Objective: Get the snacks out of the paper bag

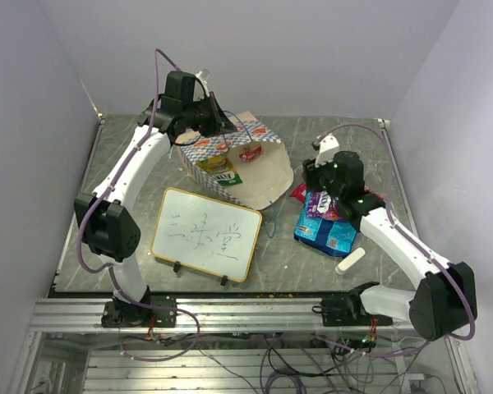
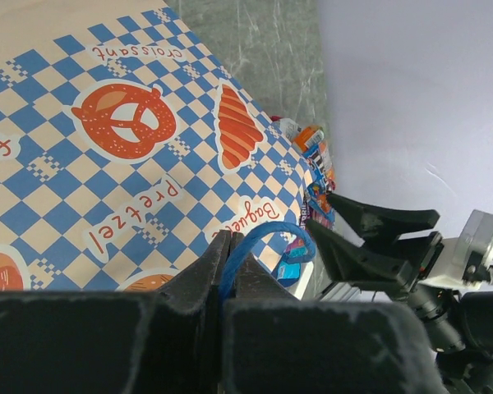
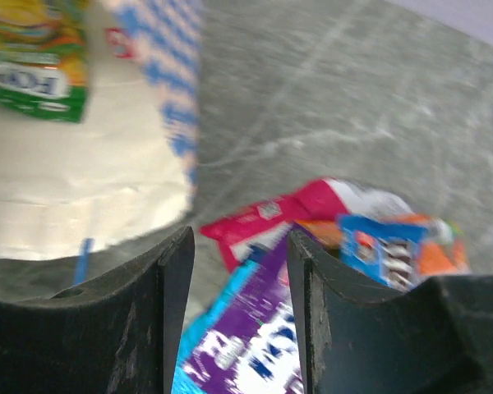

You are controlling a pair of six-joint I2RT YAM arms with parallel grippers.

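The paper bag (image 1: 267,176) lies on its side with its mouth toward the front right, its checked side uppermost in the left wrist view. Inside show a green and yellow snack packet (image 1: 222,170) and a small red packet (image 1: 251,154). My left gripper (image 1: 229,128) is above the bag, shut on its blue handle (image 2: 248,245). To the right of the bag, over a heap of snacks, hangs my right gripper, part open and empty. Beneath it lie a purple packet (image 3: 246,328), a red packet (image 3: 263,217) and a blue packet (image 1: 324,234).
A whiteboard (image 1: 206,234) with writing stands in front of the bag. A white eraser-like block (image 1: 350,261) lies at the front right. Bare table (image 3: 312,107) shows behind the snack heap.
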